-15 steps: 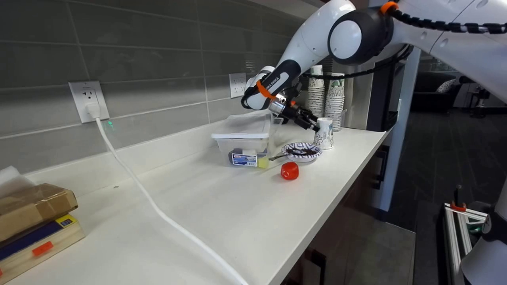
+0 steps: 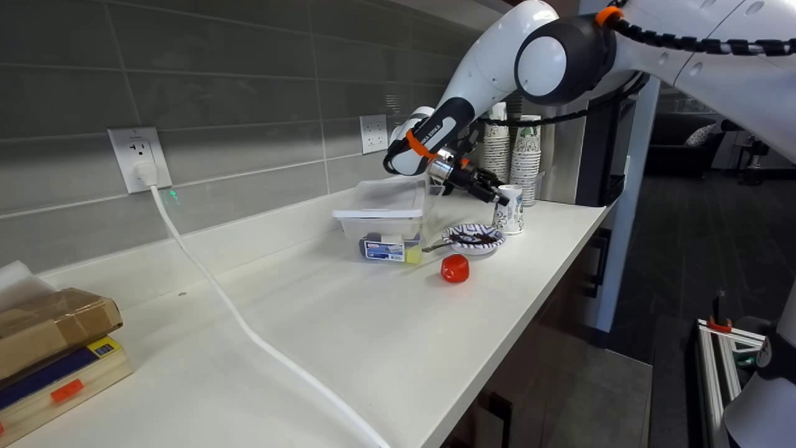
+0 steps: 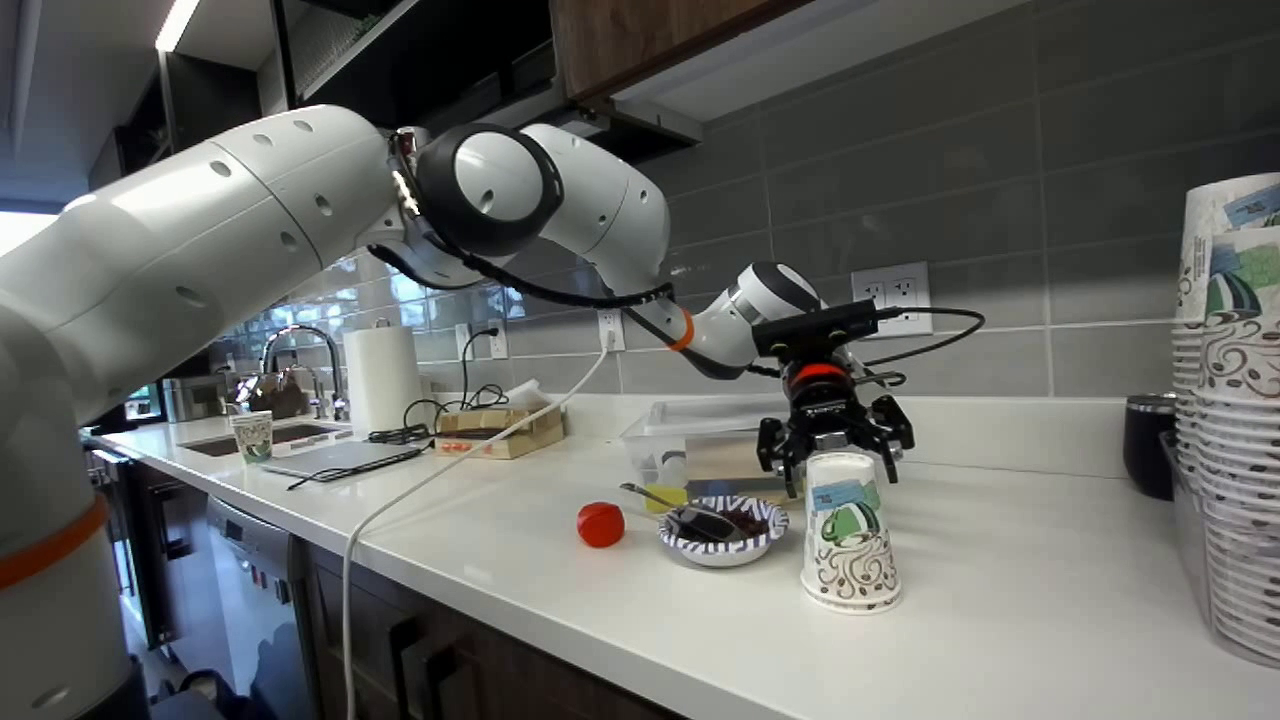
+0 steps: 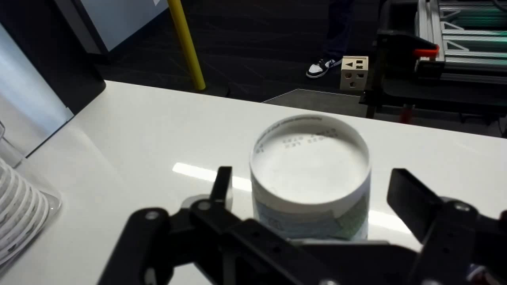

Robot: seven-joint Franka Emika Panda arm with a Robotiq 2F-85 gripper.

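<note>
A paper cup point(image 3: 849, 540) with a leaf print stands upside down on the white counter, its closed base point(image 4: 311, 161) facing up in the wrist view. My gripper point(image 3: 836, 462) is open behind and above it. In the wrist view one finger point(image 4: 222, 187) is left of the cup and the other finger point(image 4: 412, 204) right of it, with gaps on both sides. From exterior view 1 the gripper point(image 2: 501, 195) appears right beside the cup point(image 2: 509, 211), partly overlapping it.
Beside the cup sits a patterned bowl point(image 3: 720, 552) with dark contents and a utensil. A red object point(image 3: 600, 524) lies near it, a clear lidded bin point(image 2: 382, 213) behind. Tall cup stacks point(image 3: 1236, 396) stand at one side. The counter's front edge point(image 2: 533, 302) is close.
My gripper has shifted slightly toward the cup, a little to the right in exterior view 1. The cup, bowl and red object have stayed put.
</note>
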